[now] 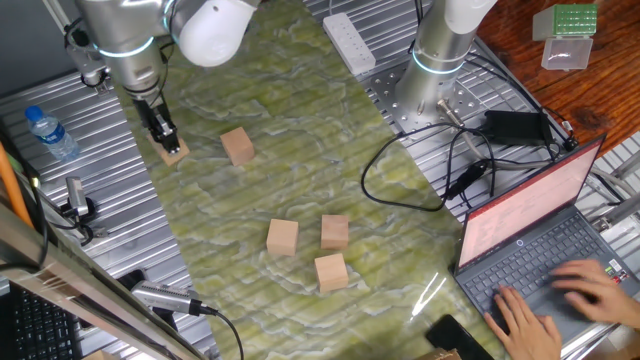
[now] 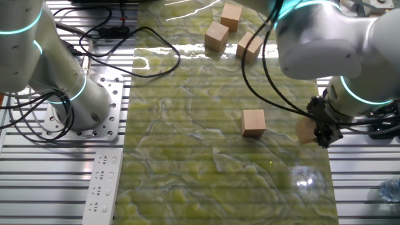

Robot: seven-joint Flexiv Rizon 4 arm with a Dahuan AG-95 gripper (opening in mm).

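My gripper (image 1: 166,143) points down at the left edge of the green marbled mat, right over a wooden block (image 1: 173,155) that it partly covers. In exterior view 2 this block (image 2: 305,130) shows beside the dark gripper (image 2: 324,125), close against its fingers. Whether the fingers are closed around the block cannot be made out. A second wooden block (image 1: 238,146) sits by itself a short way to the right. Farther down the mat, three more stand in a loose cluster: a left block (image 1: 283,237), a right block (image 1: 335,231) and a lower block (image 1: 331,272).
My own arm's base (image 1: 428,95) stands beside the mat, with a power strip (image 1: 349,43) nearby. A black cable (image 1: 375,170) loops onto the mat. Someone types on a laptop (image 1: 540,235) at the right. The mat between the lone block and the cluster is clear.
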